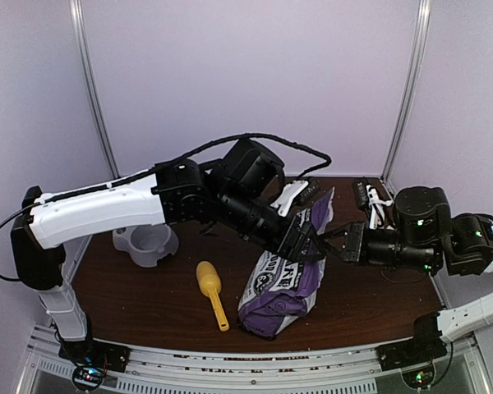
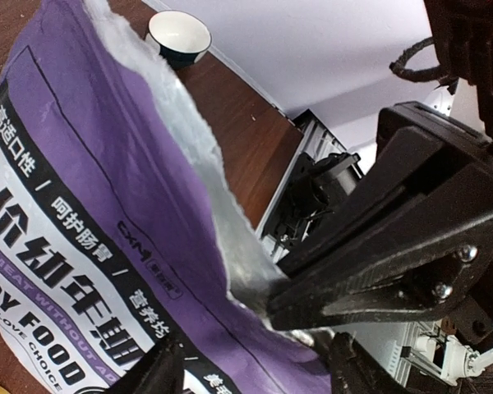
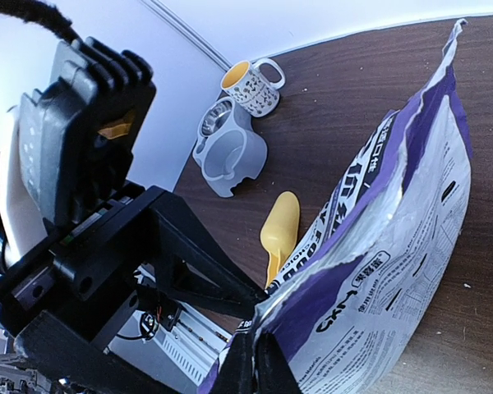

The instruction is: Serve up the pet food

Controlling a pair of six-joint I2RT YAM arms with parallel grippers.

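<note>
The purple-and-white pet food bag (image 1: 275, 295) stands on the table, its crimped top edge tilted up. My left gripper (image 1: 311, 246) is at the bag's upper edge; in the left wrist view its dark fingers lie by the silver rim, their opening unclear. My right gripper (image 1: 333, 245) is shut at that edge from the right, the rim between its fingertips in the right wrist view. A yellow scoop (image 1: 209, 283) lies left of the bag. The grey pet bowl (image 1: 145, 245) is at the back left.
A patterned mug (image 3: 255, 90) stands behind the pet bowl. A dark-and-white bowl (image 2: 178, 45) shows beyond the bag in the left wrist view. Bare wooden table (image 1: 123, 304) at the front left.
</note>
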